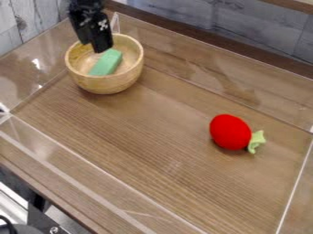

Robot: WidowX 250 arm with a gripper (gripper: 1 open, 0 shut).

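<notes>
My gripper (93, 37) is at the top left, open, reaching down over the rim of a round yellow bowl (110, 84). A green block (106, 63) lies inside the bowl, just below and to the right of the gripper. A red object with a green top (230, 132), like a toy vegetable, lies on the wooden table at the right.
The wooden table (146, 174) is clear in the middle and lower part. A dark grey surface (257, 27) runs beyond its back edge at the upper right.
</notes>
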